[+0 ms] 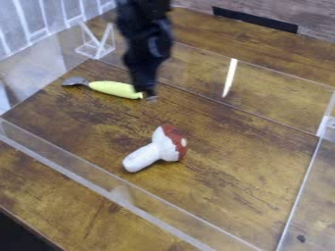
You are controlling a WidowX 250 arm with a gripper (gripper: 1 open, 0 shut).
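My black gripper (144, 83) is high at the upper left, motion-blurred, over the right end of a yellow-green handled tool (116, 88) with a metal tip at its left. I cannot make out its fingertips well; nothing clearly shows between them. A white mushroom-shaped object with a red cap edge (151, 152) lies on its side in the middle of the wooden board.
Clear plastic walls (311, 196) surround the wooden surface (236, 176). A thin white strip (230, 78) sits at the back. The right half of the enclosed area is free except for the thin white strip.
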